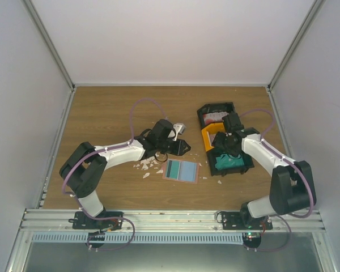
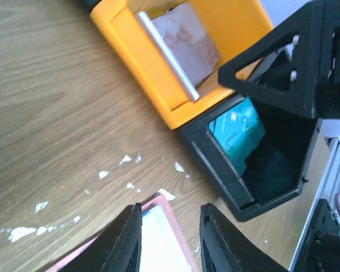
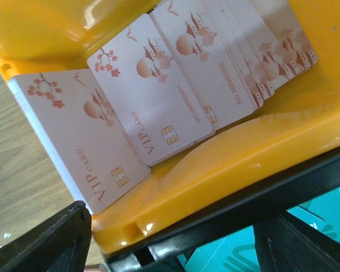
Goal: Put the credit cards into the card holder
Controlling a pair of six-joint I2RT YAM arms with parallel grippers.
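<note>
The card holder lies flat on the table with a pink border, a teal side and a pale blue side. In the left wrist view, my left gripper is over its pale side. The left fingers stand part way apart, and I see no card between them. White VIP cards fan out inside the yellow box, the nearest leaning at its left end. Over this box's near wall, my right gripper is open with nothing held. Teal cards lie in the nearer black box.
A farther black box holds reddish-white cards. White scraps are scattered around the holder. Left of them the table is bare. Both arms reach in from the front, the right one across the boxes.
</note>
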